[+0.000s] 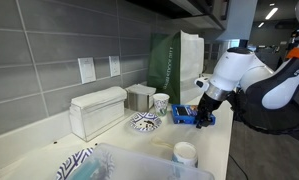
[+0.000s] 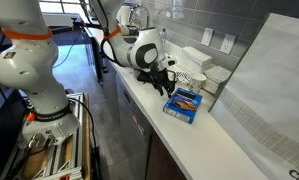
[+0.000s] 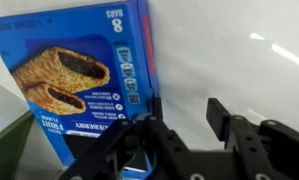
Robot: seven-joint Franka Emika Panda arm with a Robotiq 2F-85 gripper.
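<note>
A blue box of fruit bars [image 3: 74, 72] lies on the white counter, its front with pictures of filled bars facing up in the wrist view. In exterior view 2 the same box [image 2: 182, 104] lies just beside my gripper [image 2: 166, 90]. My gripper points down at the box's side edge. One fingertip [image 3: 149, 128] reaches that edge, while the other stands over the bare counter. A gap shows between the fingers, with only white surface visible in it; whether anything is pinched there cannot be told. From exterior view 1, the arm partly covers the box [image 1: 182, 112].
A white tub [image 1: 185, 154] and a clear plastic bin [image 1: 124, 162] stand at the near end of the counter. A patterned plate [image 1: 146, 122], a cup [image 1: 160, 103] and a white container [image 1: 97, 112] line the wall side. In exterior view 2, the near counter [image 2: 224, 150] is clear.
</note>
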